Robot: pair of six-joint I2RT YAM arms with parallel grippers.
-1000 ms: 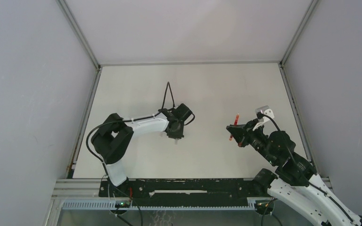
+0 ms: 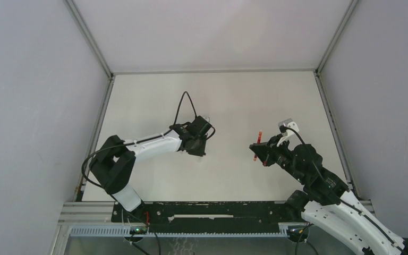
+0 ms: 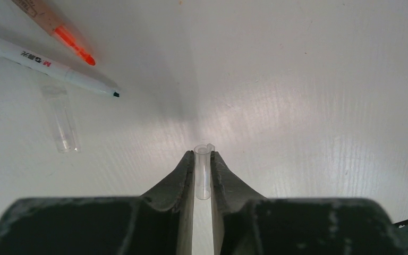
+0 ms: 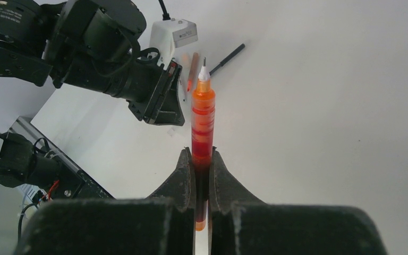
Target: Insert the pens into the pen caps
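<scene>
My left gripper is shut on a clear pen cap (image 3: 203,175), seen upright between its fingertips. Beyond it in the left wrist view lie a white marker (image 3: 42,65), an orange pen (image 3: 71,40) and another clear cap (image 3: 61,119). My right gripper is shut on an orange-red pen (image 4: 203,111), whose metal tip points away from the fingers. In the top view this pen (image 2: 259,136) crosses the right gripper, apart from the left one.
A dark pen (image 4: 228,57) lies near the left arm in the right wrist view. The white table (image 2: 228,101) is clear at the back and in the middle between the arms. A dark rail (image 2: 226,209) runs along the front edge.
The right gripper has moved left toward the middle with its pen. The left arm has shifted slightly left.
</scene>
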